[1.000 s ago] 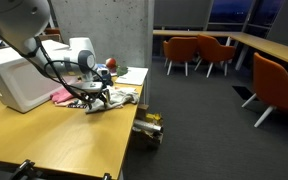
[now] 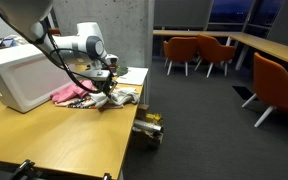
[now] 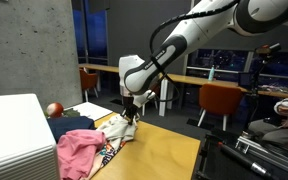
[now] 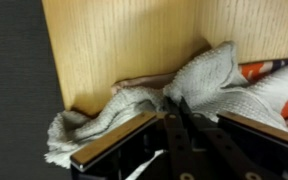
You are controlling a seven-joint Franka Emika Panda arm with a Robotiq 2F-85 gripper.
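Note:
A light grey-white cloth (image 3: 114,127) lies bunched on the wooden table, part of it drawn up toward my gripper (image 3: 134,121). In the wrist view, the gripper is shut on a gathered fold of that cloth (image 4: 209,80), which spreads to both sides of the fingertips. Beside it are a pink cloth (image 3: 79,150) and a black, white and red patterned cloth (image 3: 109,151), partly covered. Exterior view 1 shows the gripper (image 2: 108,91) over the grey cloth near the table's right edge.
A large white box (image 2: 29,78) stands at the table's left. A red round object (image 3: 55,109) and a dark blue item (image 3: 72,124) sit toward the back, near white paper (image 2: 134,75). Bare table (image 2: 69,135) spans the front.
The gripper has moved slightly up and to the right in exterior view 1. The grey cloth's held part has shifted with it and is bunched higher.

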